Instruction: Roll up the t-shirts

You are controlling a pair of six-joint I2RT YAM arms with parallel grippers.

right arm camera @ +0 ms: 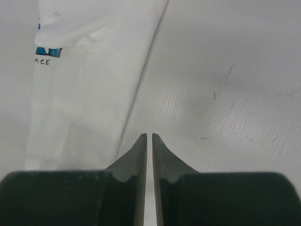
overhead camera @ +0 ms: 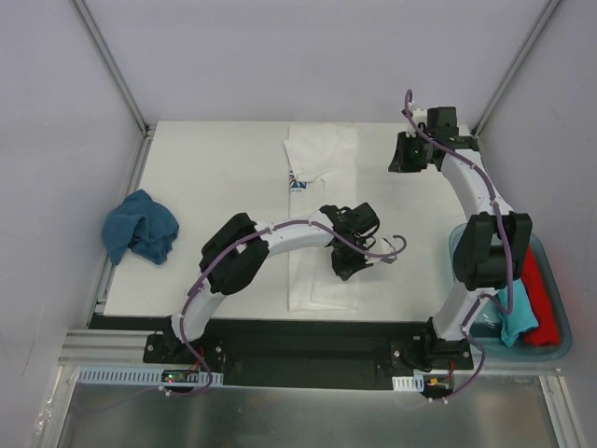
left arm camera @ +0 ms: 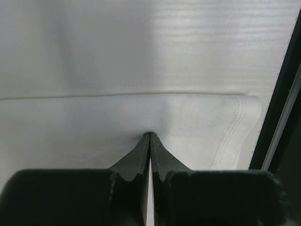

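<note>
The white t-shirt (overhead camera: 322, 291) lies folded into a long, straight strip down the middle of the table, its far end doubled over as a flap (overhead camera: 322, 149). A blue print (right arm camera: 49, 52) shows beside that flap in the right wrist view. My left gripper (overhead camera: 341, 274) is shut, its tips down against the near half of the shirt; whether any cloth is pinched between them is hidden. To the right of the shirt's far half, over bare table, my right gripper (overhead camera: 398, 170) stands slightly open with nothing between its fingers.
A clear blue bin (overhead camera: 454, 245) at the right holds a red cloth (overhead camera: 541, 294) and a teal cloth (overhead camera: 515, 313). A crumpled dark blue cloth (overhead camera: 140, 227) rests at the table's left edge. White table (overhead camera: 215, 177) is bare on both sides of the shirt.
</note>
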